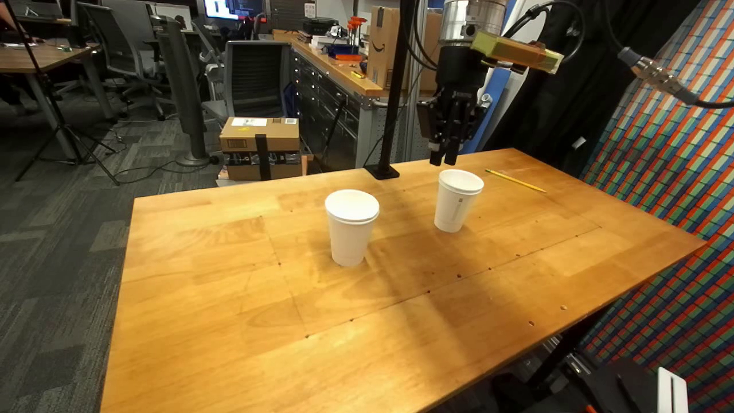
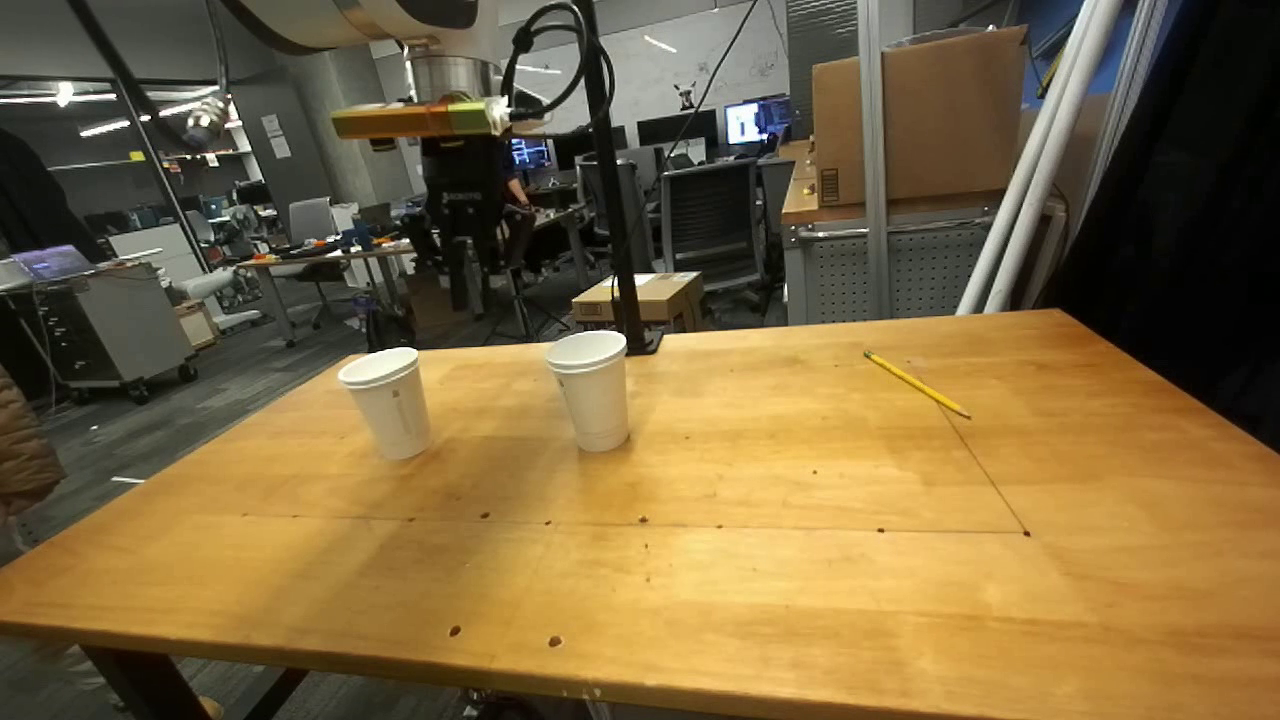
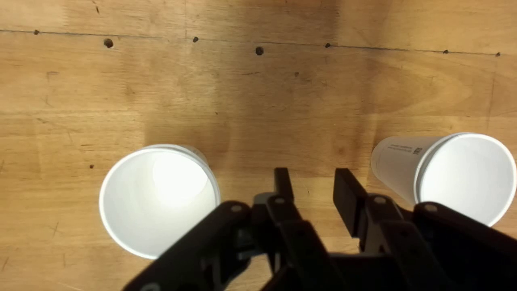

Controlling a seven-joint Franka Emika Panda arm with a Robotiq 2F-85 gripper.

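Observation:
Two white paper cups stand upright on the wooden table, one to the left and one to the right in exterior view 1. Above and slightly behind the right one hangs my gripper, clear of the tabletop. Seen from the wrist, the gripper is open, with only bare wood showing between its fingers. One cup, its inside pale and empty-looking, lies to the left there; the other cup, with small print on its side, is at the right, partly covered by a finger linkage.
A yellow pencil lies on the table, away from both cups. Behind the far edge rises a black post whose base sits on the tabletop. The table's front and left areas are clear.

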